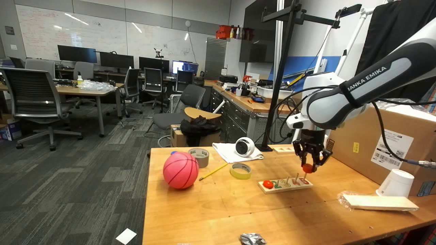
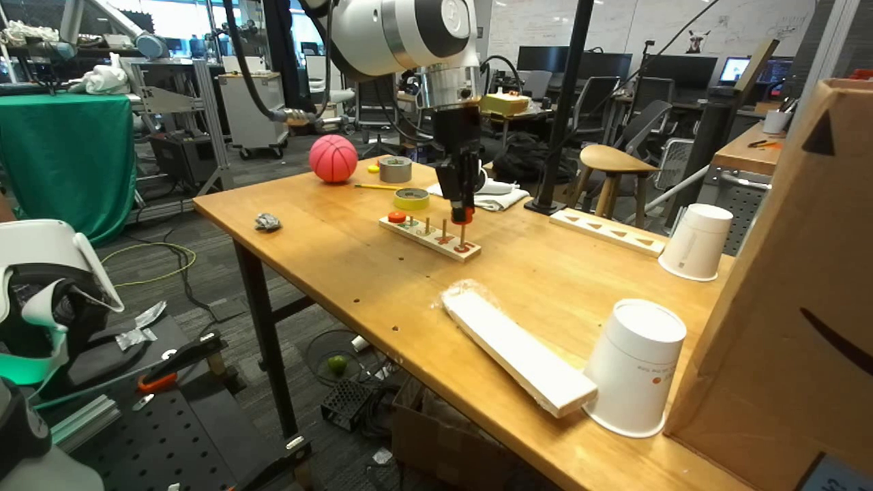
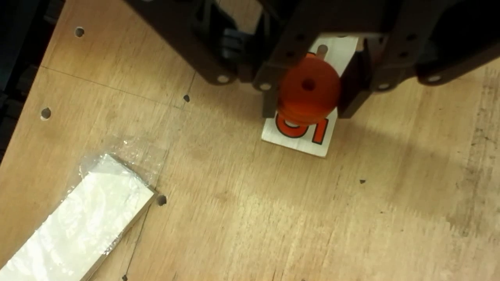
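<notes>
A narrow wooden peg board (image 1: pixel 282 188) with painted numbers and upright pegs lies on the table. One red-orange disc (image 1: pixel 268 184) sits at its left end in exterior view 1. At the opposite end, by the red number 5 (image 3: pixel 318 132), my gripper (image 1: pixel 312 166) is shut on a second red-orange disc (image 3: pixel 309 89). In the wrist view this disc fills the space between both fingers, its centre hole facing the camera. Exterior view 2 shows the held disc (image 2: pixel 462 216) at the top of the tall end peg (image 2: pixel 463 234). Whether the peg has entered the hole, I cannot tell.
A plastic-wrapped board (image 2: pixel 515 348) and an upturned paper cup (image 2: pixel 635 368) lie nearer the cardboard box (image 1: pixel 384 147). A yellow tape roll (image 1: pixel 240 171), a pencil (image 1: pixel 213 172) and a pink ball (image 1: pixel 181 170) are farther left. Bare table surrounds the peg board's front side.
</notes>
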